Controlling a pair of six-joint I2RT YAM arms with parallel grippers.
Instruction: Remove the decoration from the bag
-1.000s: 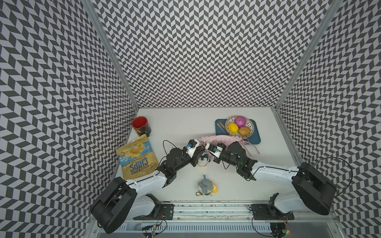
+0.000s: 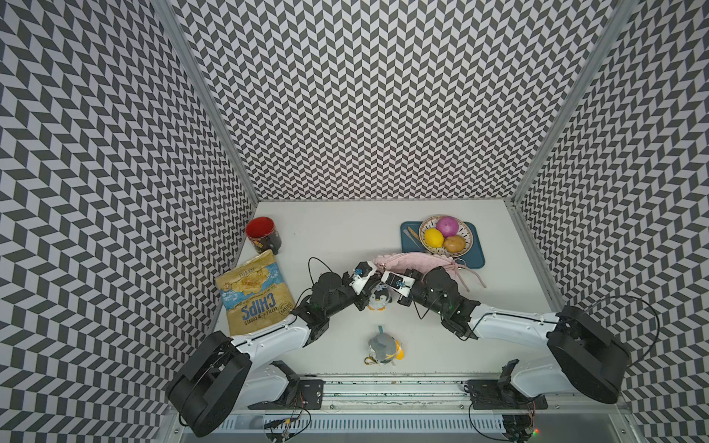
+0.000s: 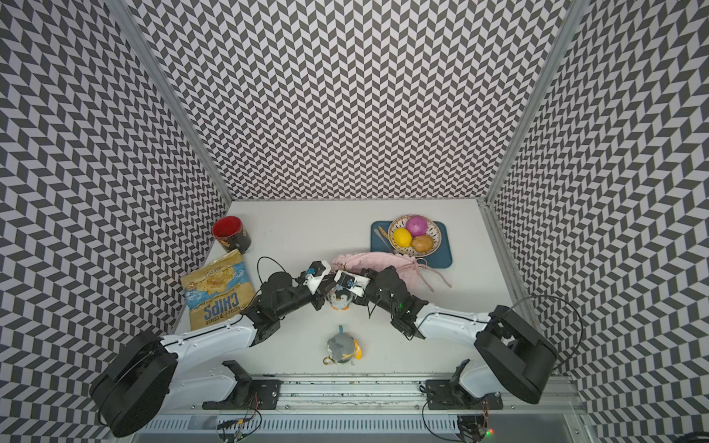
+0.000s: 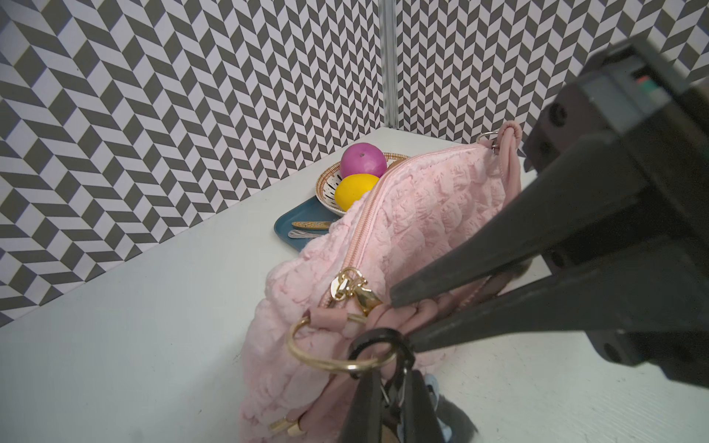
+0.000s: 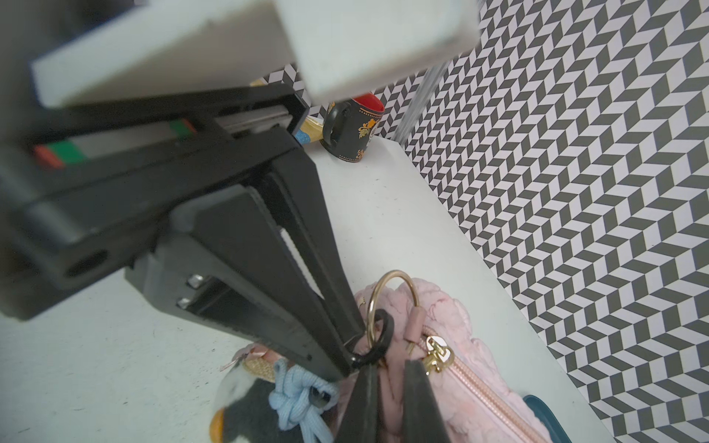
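Note:
A pink quilted bag (image 4: 443, 214) stands on the table; its gold ring (image 4: 297, 347) and zipper pull face the grippers. A black clasp ring (image 4: 369, 336) links through the gold ring. Below it hangs the decoration, a grey-white penguin plush (image 5: 251, 413) with a blue knot (image 5: 299, 395). My left gripper has its tips at the black clasp; whether they pinch it is unclear. From the other side, my right gripper is shut at the pink strap by the rings; a firm hold on the strap cannot be made out.
Another penguin plush (image 2: 382, 347) lies near the front edge. At the left are a chips bag (image 2: 254, 295) and a mug (image 2: 262, 234). Behind the bag, a blue tray (image 2: 476, 251) carries a bowl of fruit. The back middle of the table is free.
Both grippers stay close together at the bag's ring, shifting only slightly. The bag and hanging penguin shift a little with them, and the penguin's head is more covered now.

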